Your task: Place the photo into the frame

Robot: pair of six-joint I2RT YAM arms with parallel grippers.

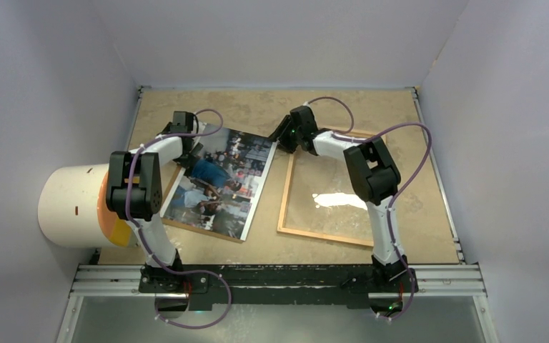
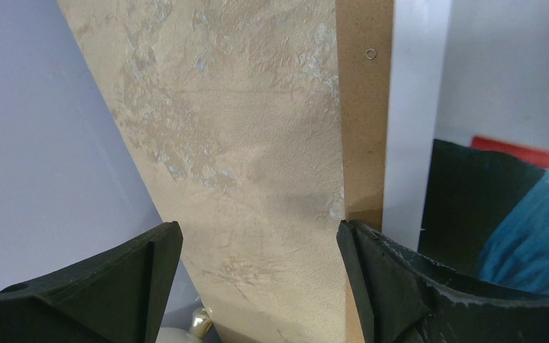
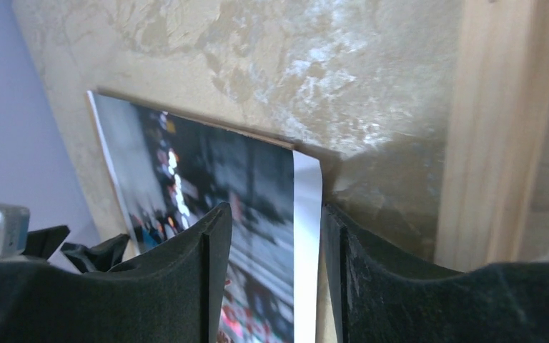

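The photo (image 1: 221, 193) lies on the left half of the board on a thin wooden backing (image 2: 363, 107), its white border showing along the edges. My left gripper is part open at its upper left edge, one finger touching that edge. My right gripper is part open at the photo's top right corner, one finger over the print and the other beside the white border (image 3: 306, 250). The wooden frame (image 1: 284, 200) with a clear panel lies to the right, under the right arm.
A large white cylinder (image 1: 71, 207) stands at the left edge beside the left arm. The board (image 1: 429, 214) is bare along the back and right side. Walls enclose the back and sides.
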